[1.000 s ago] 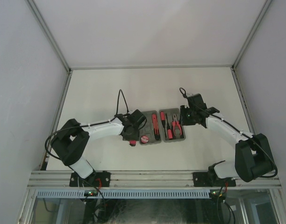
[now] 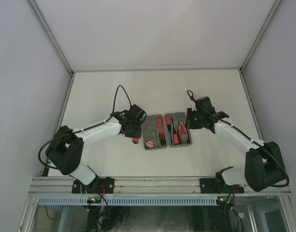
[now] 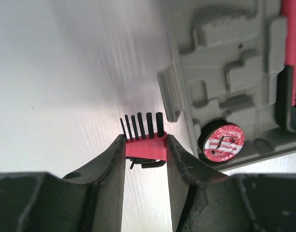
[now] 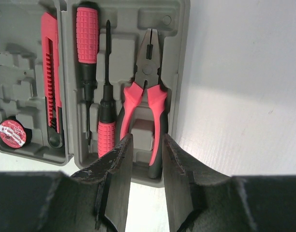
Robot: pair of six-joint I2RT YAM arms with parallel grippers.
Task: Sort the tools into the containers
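Observation:
My left gripper is shut on a red hex key set [image 3: 145,147] with black keys standing up, just left of the grey case [image 2: 152,123]. The case holds a tape roll [image 3: 224,142] and a red utility knife [image 4: 51,72]. Its right compartment holds two screwdrivers [image 4: 87,36] and red-handled pliers [image 4: 147,67]. My right gripper hangs above the right edge of that compartment; whether it is open or shut is hard to tell.
White table [image 2: 99,159] is clear in front of and behind the case and to its right. The frame rails border the table.
My left gripper has moved back and slightly left with the hex key set, away from the front corner of the case. The right arm has barely moved.

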